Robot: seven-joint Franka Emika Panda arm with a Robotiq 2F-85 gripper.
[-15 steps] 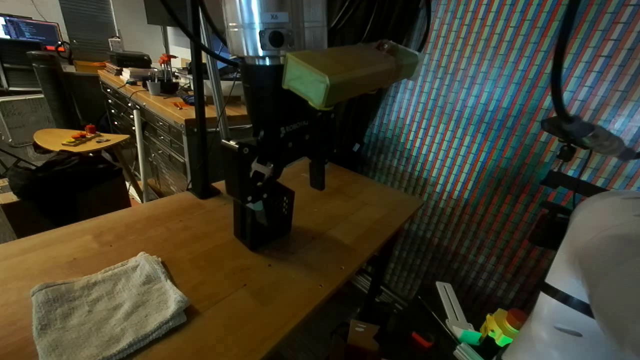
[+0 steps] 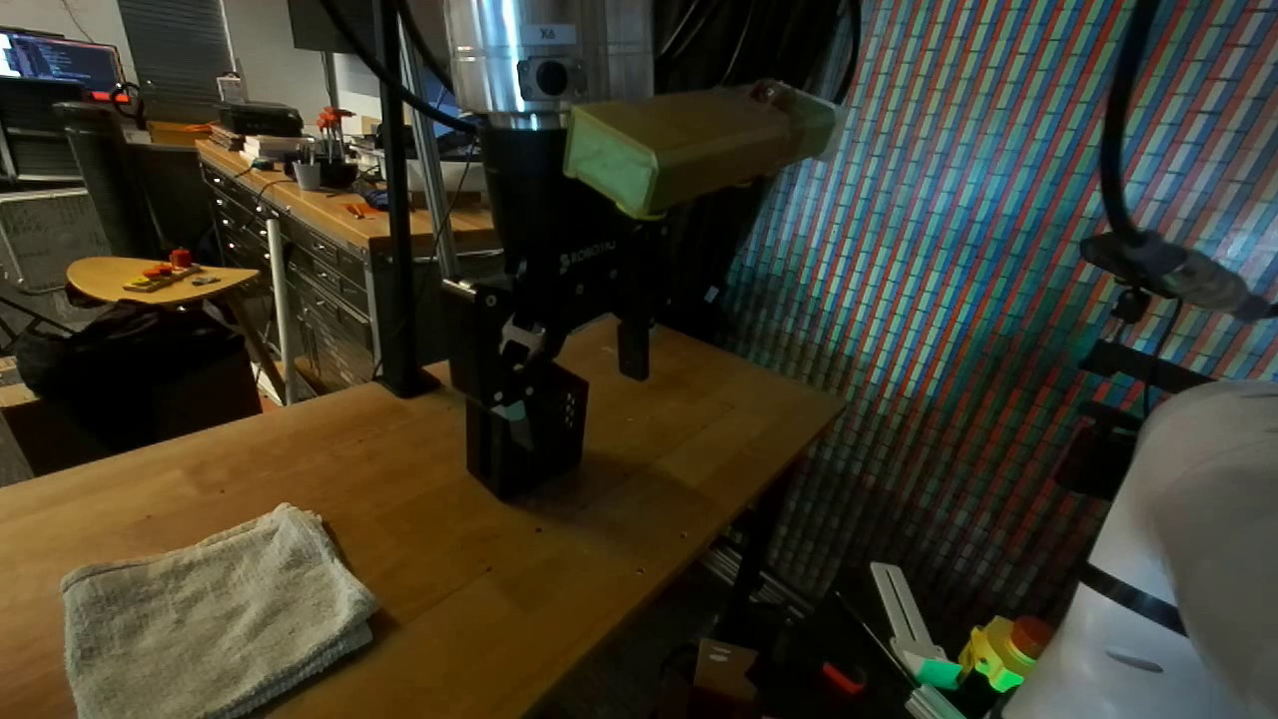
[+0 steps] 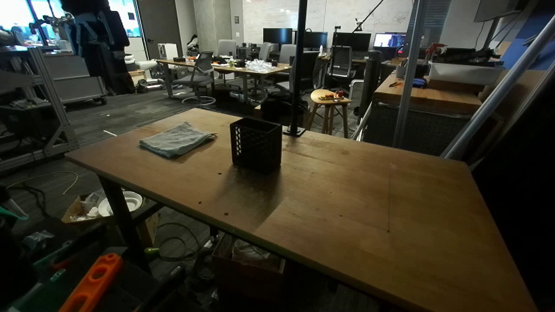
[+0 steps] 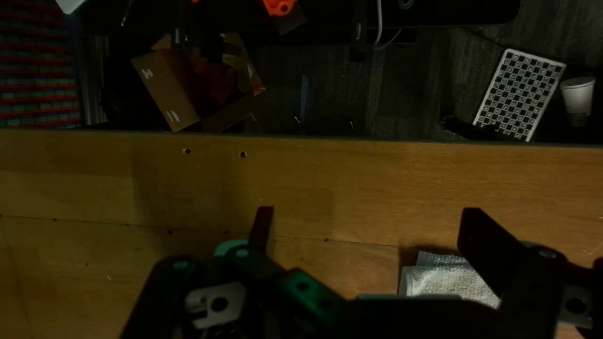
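A folded grey cloth [image 2: 216,611] lies flat on the wooden table [image 2: 443,599]. The black open-topped crate [image 3: 256,143], with perforated sides, stands upright to the right of the cloth in exterior view 2. My gripper [image 2: 572,381] is open, fingers spread wide and pointing down, and overlaps the crate in exterior view 1. How high it hangs above the crate is hard to judge. In the wrist view nothing sits between the fingers, and part of the cloth [image 4: 449,279] shows near the right finger. The crate cannot be made out there.
A black upright post [image 3: 299,67] rises from the table's back edge behind the crate. The right part of the table [image 3: 416,223] is bare. Beyond the front edge, an open cardboard box [image 4: 169,84] rests below table level.
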